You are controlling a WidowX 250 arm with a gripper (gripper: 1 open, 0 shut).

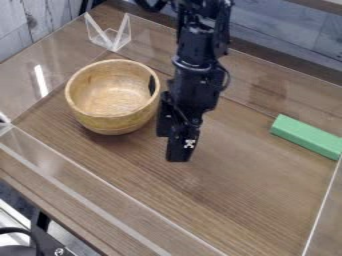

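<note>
My black gripper (178, 135) hangs low over the wooden table (241, 200) near the middle of the view, open, just to the right of a light wooden bowl (110, 82). The bowl is upright and looks empty. A green block (305, 137) lies at the right, apart from the gripper.
A clear acrylic stand (110, 32) stands at the back left. A white wall rises behind the table. The front and right-front of the table are clear. A black cable shows at the bottom left corner.
</note>
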